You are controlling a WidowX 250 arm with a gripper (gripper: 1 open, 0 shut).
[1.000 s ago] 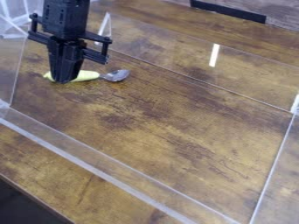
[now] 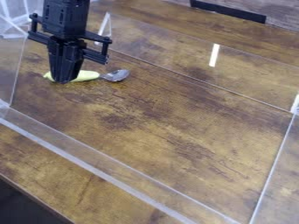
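My black gripper (image 2: 65,72) points down at the upper left of the camera view, low over a pale yellow-green elongated object (image 2: 86,76) on the wooden table, partly hidden behind it. The gripper looks shut, with nothing clearly visible between its fingers. A silver spoon-like piece (image 2: 114,75) lies just right of the pale object; whether it is joined to it is unclear.
Clear plastic walls (image 2: 233,61) border the work area, with bright lines along the edges. The wooden table (image 2: 170,131) is bare across the middle and right. A dark strip (image 2: 228,12) lies at the back.
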